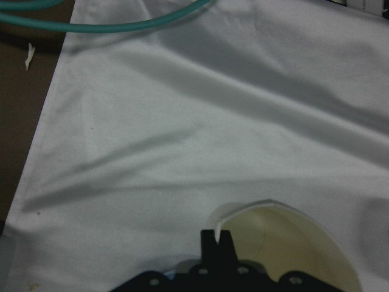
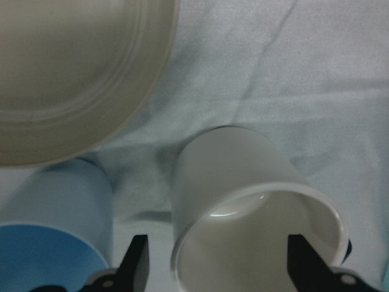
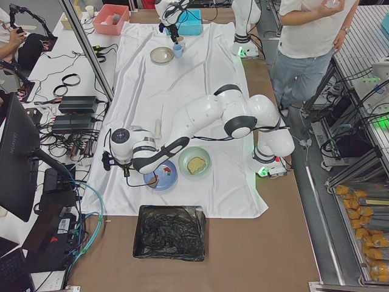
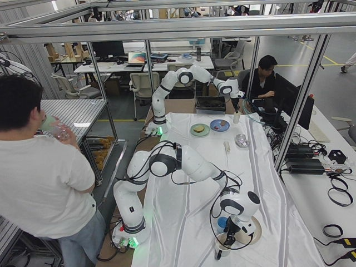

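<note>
In the left wrist view my left gripper is shut on the rim of a pale cup (image 1: 285,237), above the white cloth. In the right wrist view my right gripper is open over a white cup (image 2: 225,158), its fingers either side of the near rim. A blue cup (image 2: 55,188) stands to the left, and a beige plate (image 2: 73,73) lies behind them. Across the cloth in the camera left view are a blue plate (image 3: 164,182) with small items and a green plate (image 3: 185,159) with a yellow piece.
A black lined bin (image 3: 170,243) sits on the brown table beyond the cloth's edge. A pink bin (image 3: 109,21) and cluttered electronics line one side. A person (image 4: 44,156) stands beside the table. The middle of the cloth is fairly clear.
</note>
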